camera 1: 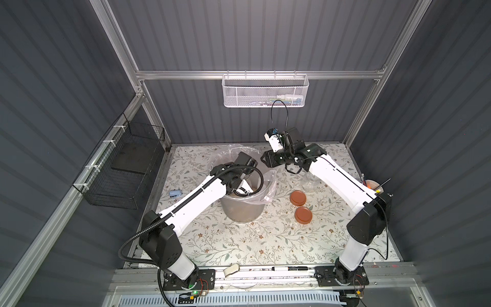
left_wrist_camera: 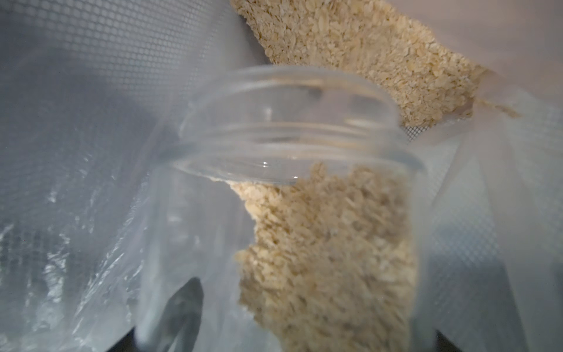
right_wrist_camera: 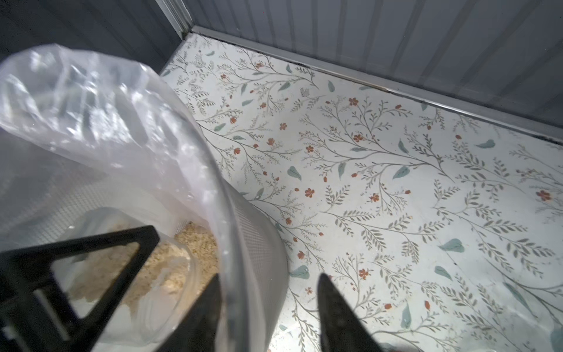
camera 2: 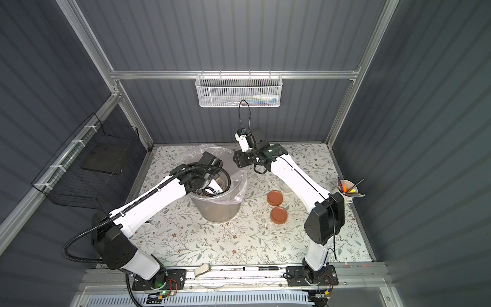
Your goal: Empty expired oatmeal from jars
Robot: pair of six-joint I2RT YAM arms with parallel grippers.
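A clear jar (left_wrist_camera: 334, 264) of oatmeal lies tilted inside the bin (camera 1: 243, 210), which is lined with a clear bag (right_wrist_camera: 211, 158). Much oatmeal is still in the jar, and a pile of oats (left_wrist_camera: 352, 41) rests in the bag beyond its mouth. My left gripper reaches into the bin, its wide-spread fingers on either side of the jar; how firmly they touch it is hidden. My right gripper hangs at the bin's right rim, fingers apart; the bag's edge passes close to the left finger.
Two brown lids (camera 1: 298, 198) lie on the table right of the bin. A clear jar (camera 1: 310, 181) stands under the right arm. A cup of tools (camera 2: 347, 188) is at the right edge. The front of the table is clear.
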